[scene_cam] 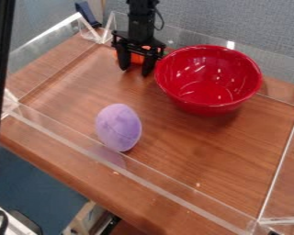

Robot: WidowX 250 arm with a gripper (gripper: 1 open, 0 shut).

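My black gripper [139, 57] is at the back of the wooden board, pointing down just left of the red bowl [209, 78]. A small orange-red object [133, 58] shows behind and between its fingers, partly hidden by them; whether the fingers are shut on it I cannot tell. A purple egg-shaped object [118, 127] lies in the front left part of the board.
A clear low wall [175, 181] rings the wooden board. The right front and left middle of the board are bare. A grey panel stands behind.
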